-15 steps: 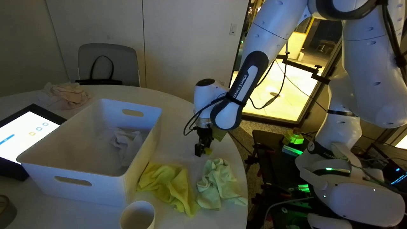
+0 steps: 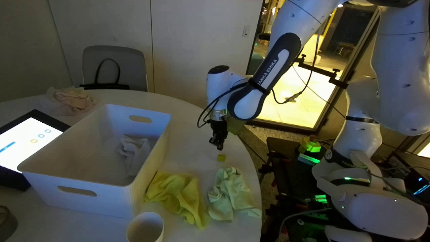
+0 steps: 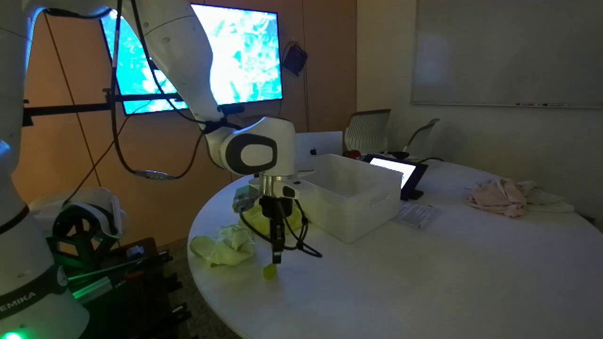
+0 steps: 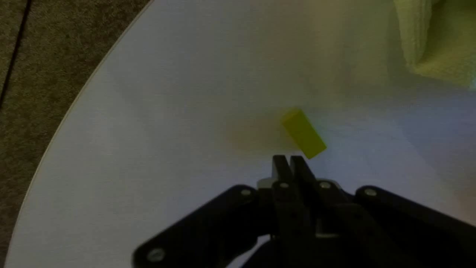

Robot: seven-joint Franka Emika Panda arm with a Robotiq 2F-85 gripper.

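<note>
A small yellow-green block (image 2: 221, 157) rests on the white table, just below my raised gripper (image 2: 218, 146). In exterior view 2 the same block (image 3: 270, 271) sits slightly left of and under the gripper (image 3: 276, 260). From the wrist, the block (image 4: 304, 134) lies at a slant just beyond the fingertips, apart from them. My gripper is shut to a narrow gap, and no object shows between its fingers.
A white bin (image 2: 80, 183) holding a pale cloth (image 2: 135, 151) stands left of the gripper. A yellow cloth (image 2: 177, 195), a pale green cloth (image 2: 230, 195) and a white cup (image 2: 145, 230) occupy the near side. The table's curved edge is close on the right.
My gripper has risen from beside the block to above it, leaving the block fully visible on the table. The cloths and bin have stayed put.
</note>
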